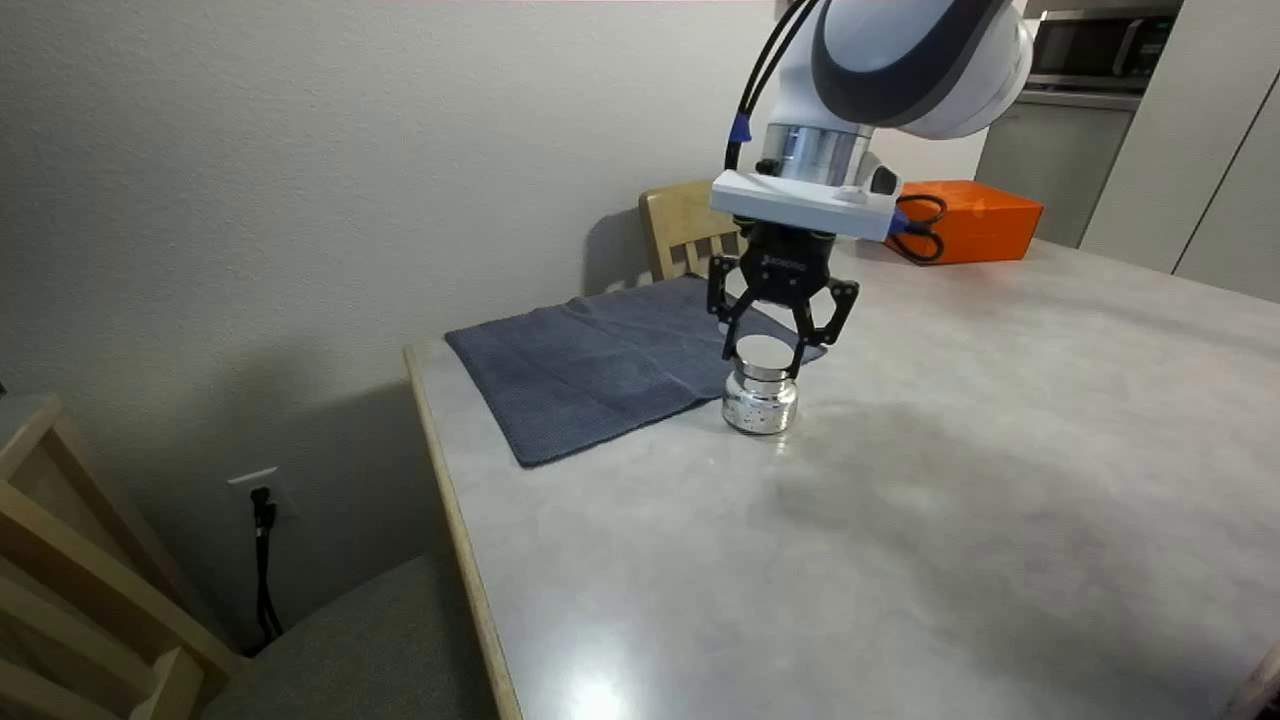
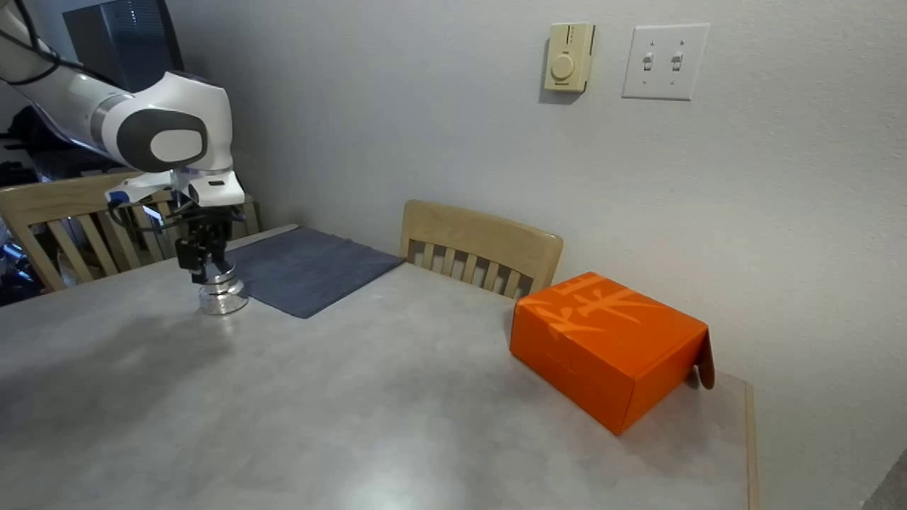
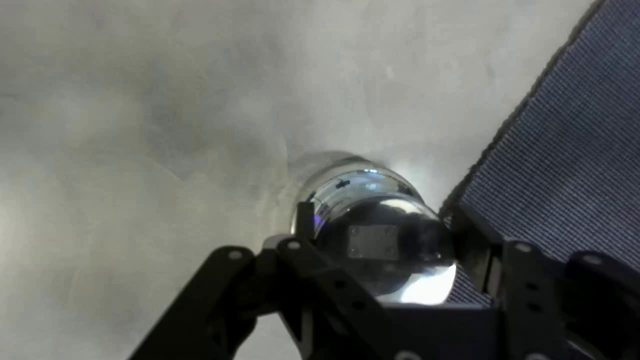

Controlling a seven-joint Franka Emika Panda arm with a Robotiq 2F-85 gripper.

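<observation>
On the bare tabletop stands a small silver jar [image 1: 758,404], close to the near corner of a dark cloth [image 1: 606,366]. My gripper [image 1: 761,361] points down over it, its two fingers on opposite sides of the shiny round lid [image 1: 764,350], shut on it. In the wrist view the mirror-like lid [image 3: 384,240] fills the space between the fingers and covers part of the jar [image 3: 366,180] below. From the second exterior view, the lid [image 2: 220,273] looks tilted above the jar [image 2: 222,297]; whether it still touches the jar cannot be told.
An orange box [image 2: 608,340] sits at the far end of the table, well away from my arm. Behind the table edge stands a wooden chair [image 2: 480,242]. Most of the grey tabletop [image 1: 960,504] is clear.
</observation>
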